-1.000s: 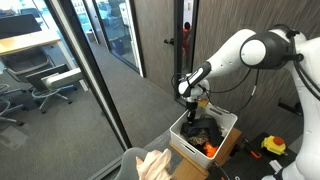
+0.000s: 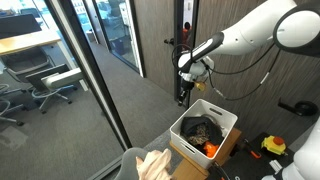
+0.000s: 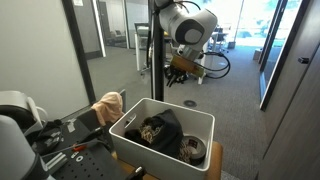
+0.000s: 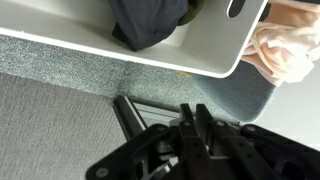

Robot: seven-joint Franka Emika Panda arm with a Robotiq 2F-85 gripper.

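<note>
My gripper (image 2: 183, 98) is raised in the air past the far left side of a white box (image 2: 205, 131), clear of its rim. In the wrist view the two dark fingertips of the gripper stand close together. What lies between them is too dark and small to make out. Inside the box is a crumpled black cloth (image 3: 170, 133), with brown coiled items (image 3: 152, 129) beside it and a grey roll of tape at one side.
A pale peach cloth (image 2: 154, 165) lies on a grey chair-like surface (image 4: 240, 92) beside the box. Tools with red and yellow parts (image 2: 273, 145) are near the robot base. Grey carpet (image 4: 60, 125) lies open below the gripper.
From over the box, the arm has lifted and swung my gripper away, beyond the far left rim. The box and the peach cloth have stayed in place.
</note>
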